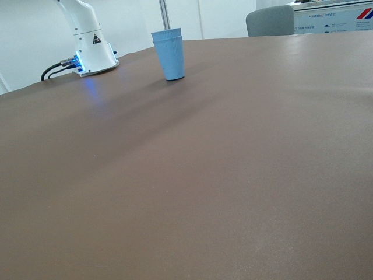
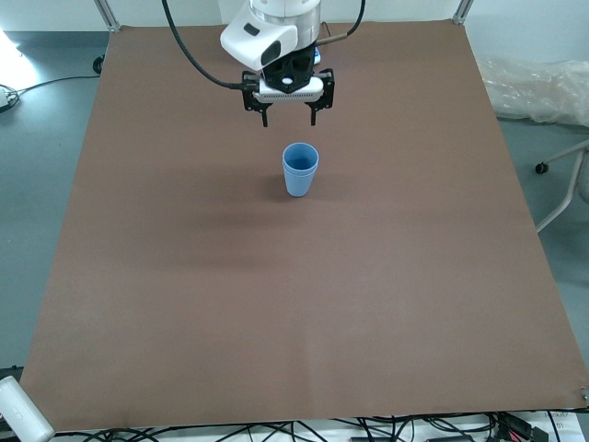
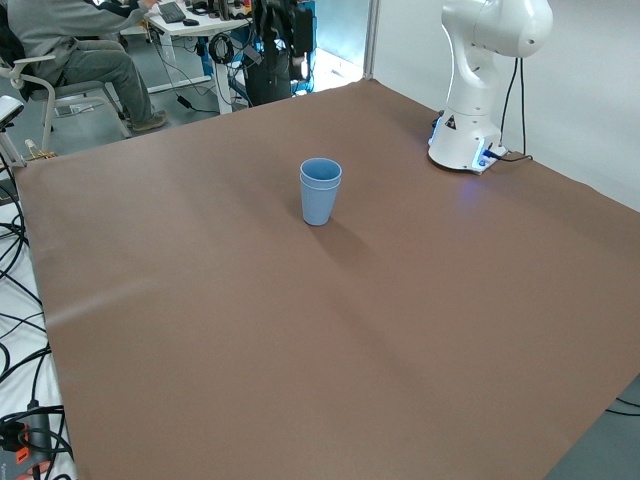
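Note:
A pale blue plastic cup [image 2: 300, 169], apparently two nested, stands upright near the middle of the brown table. It also shows in the top view [image 1: 168, 57] and the right view [image 3: 319, 190]. My gripper [image 2: 289, 119] is above and behind it in the left view, apart from it, its two black fingers spread open with nothing visible between them. The gripper is out of frame in the top and right views.
The brown table [image 2: 294, 304] is otherwise clear. Cables run along its near edge in the left view. The white arm's base [image 3: 462, 139] stands on the far side.

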